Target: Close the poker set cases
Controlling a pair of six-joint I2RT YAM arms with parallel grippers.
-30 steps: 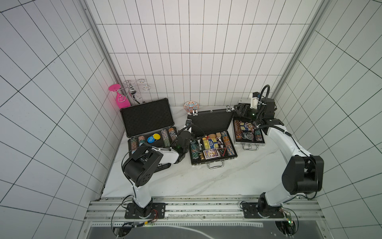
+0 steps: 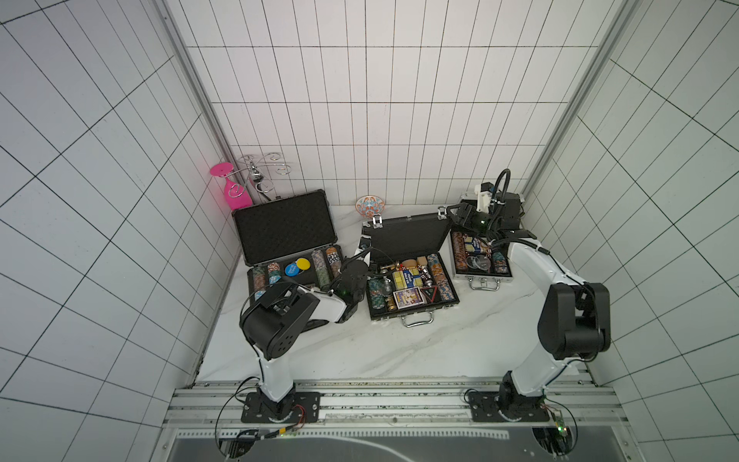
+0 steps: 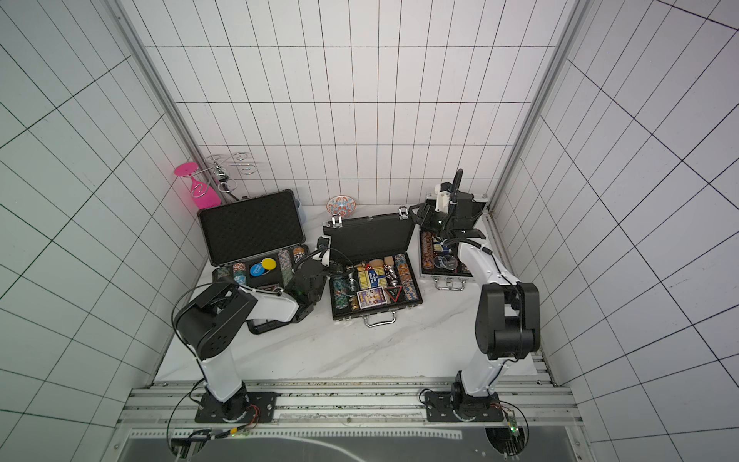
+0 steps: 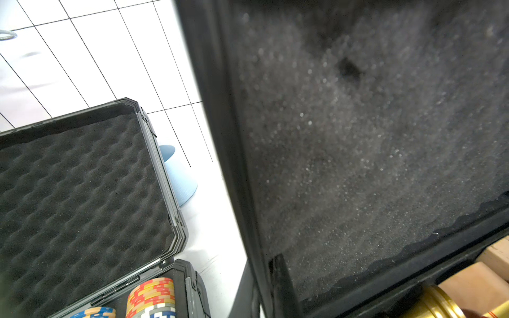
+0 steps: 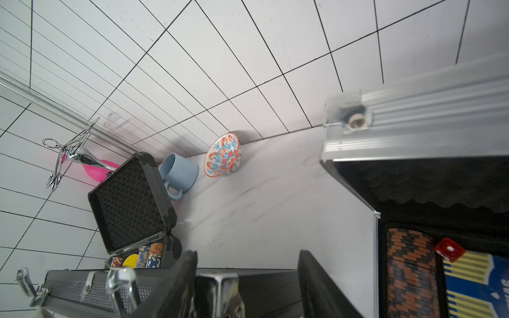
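Three poker cases stand open. The middle case's lid point(image 2: 404, 235) is tilted upright over chips, cards and dice point(image 2: 408, 278). The left case point(image 2: 285, 219) has its lid back; the silver right case point(image 5: 403, 122) stands below my right gripper. My left gripper is at the left edge of the middle lid; whether anything is between its fingers I cannot tell. My right gripper is part open, its fingers either side of a latch at the top right corner of the middle lid.
A blue mug point(image 5: 177, 172), a patterned bowl point(image 2: 370, 205), a pink object point(image 2: 237, 194) and a chrome rack point(image 2: 261, 171) are at the back. The front table point(image 2: 462, 346) is clear.
My right gripper and arm have moved leftward toward the middle lid's corner. The left arm has shifted very slightly; the lids look about the same.
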